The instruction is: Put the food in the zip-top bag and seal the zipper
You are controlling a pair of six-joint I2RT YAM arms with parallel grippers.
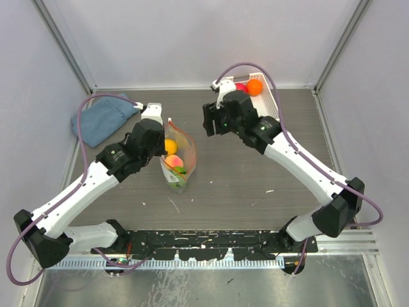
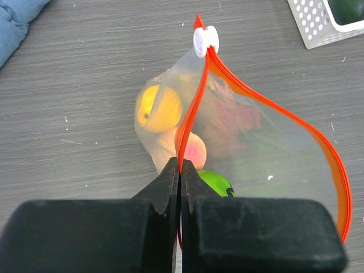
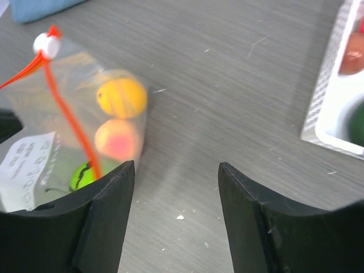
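Observation:
A clear zip top bag (image 1: 185, 150) with an orange-red zip edge stands on the table, its mouth gaping. Inside lie a yellow-orange fruit (image 3: 121, 98), a peach-coloured fruit (image 3: 116, 139) and a green item (image 2: 216, 182). The white slider (image 2: 205, 41) sits at the far end of the zip. My left gripper is shut on the bag's near-left rim, the red edge running between its fingers. To the right of the bag, clear of it, my right gripper is part open, with only bare table showing between its fingers.
A white perforated basket (image 1: 268, 105) at the back right holds an orange (image 1: 254, 87) and other produce, partly hidden by my right arm. A folded blue cloth (image 1: 102, 118) lies at the back left. The front middle of the table is clear.

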